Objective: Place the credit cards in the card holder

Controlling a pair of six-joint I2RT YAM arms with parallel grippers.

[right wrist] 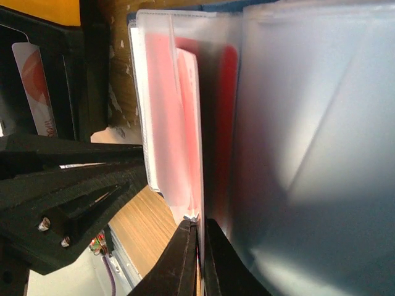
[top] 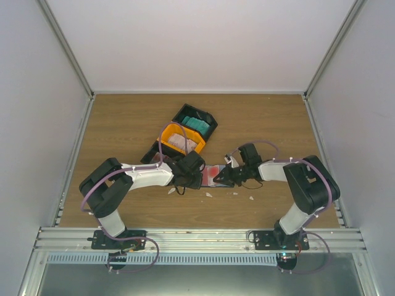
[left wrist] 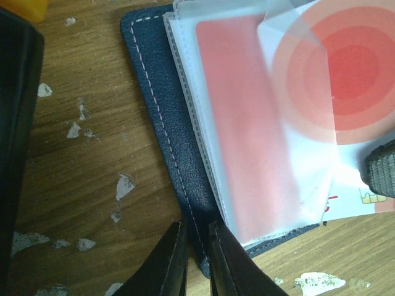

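Note:
The dark blue card holder (left wrist: 162, 102) lies open on the table, with clear sleeves (right wrist: 321, 117) spread to the right. My left gripper is shut on its lower left cover edge. A red card (left wrist: 237, 117) sits within a clear sleeve. The credit card with red rings (left wrist: 364, 65) overlaps that sleeve; its left part shows through the clear plastic, though how deep it sits I cannot tell. My right gripper is shut on this thin card, seen nearly edge-on between its fingers. In the top view, both grippers face each other over the holder.
Behind the left gripper stand a black tray (top: 149, 155), an orange tray (top: 200, 146) with pale cards, and another black tray (top: 213, 126) with teal cards. The right half of the table (top: 271, 117) is clear.

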